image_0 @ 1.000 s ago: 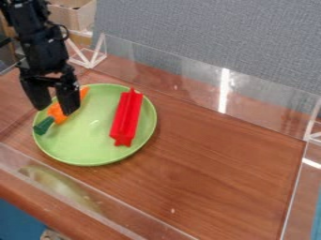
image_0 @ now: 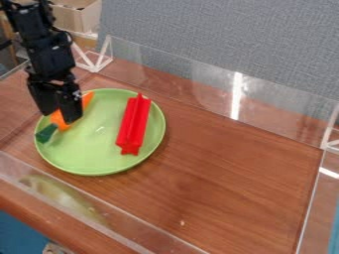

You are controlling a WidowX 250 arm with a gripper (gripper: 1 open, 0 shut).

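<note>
My black gripper (image_0: 56, 104) hangs open over the left part of a green plate (image_0: 106, 154), low and close above an orange carrot (image_0: 83, 102) with a green end (image_0: 47, 132), which it partly hides. A long red object (image_0: 133, 125) lies on the right side of the plate. Whether my fingertips touch the carrot is unclear.
Bare wooden table (image_0: 239, 179) fills the right and front. Clear panels edge the table at back, front and right. A grey textured wall (image_0: 225, 45) stands behind, and cardboard boxes (image_0: 75, 15) are at the back left.
My gripper has shifted slightly and stays over the carrot at the plate's left. The plate and red object look unmoved.
</note>
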